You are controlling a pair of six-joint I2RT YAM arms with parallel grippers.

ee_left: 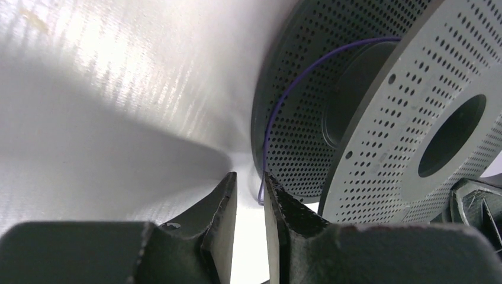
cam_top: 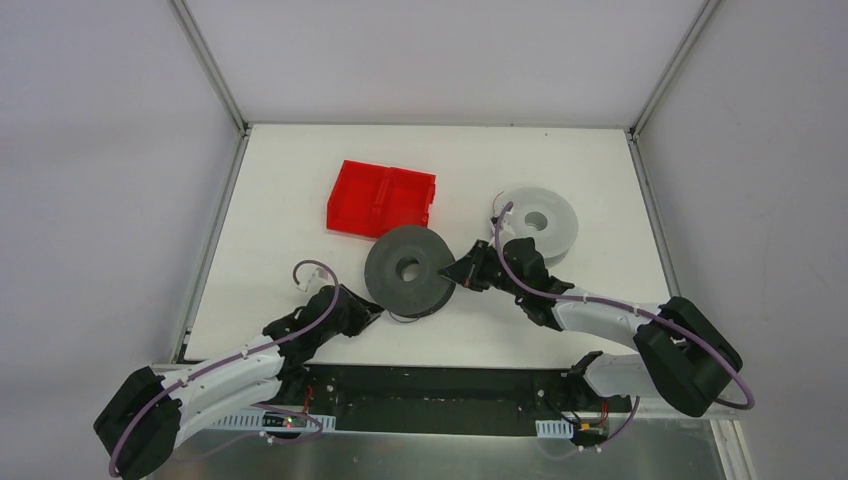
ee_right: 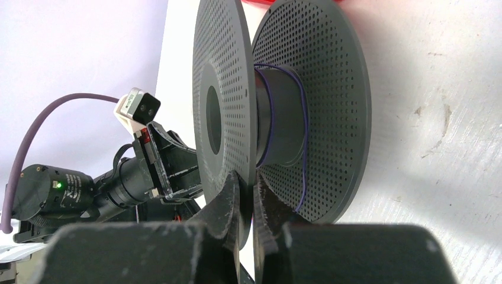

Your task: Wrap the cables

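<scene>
A dark grey spool [cam_top: 405, 250] with perforated flanges lies flat on the table, hub hole upward. Its upper flange [ee_right: 222, 77] has my right gripper shut on its edge. Purple cable [ee_right: 305, 130] runs loosely round the hub between both flanges. In the left wrist view, the cable [ee_left: 302, 77] curves over the lower flange and past its edge, close to my left gripper. That gripper stands part open at the spool's front left, with a loop of cable visible in the gap by one finger. Whether the cable lies between the fingers or beyond them, I cannot tell.
An open red box [cam_top: 380, 197] sits just behind the spool. At the back right, behind the right arm, is a pale spool [cam_top: 550, 215]. Table space is clear at the left and along the front right.
</scene>
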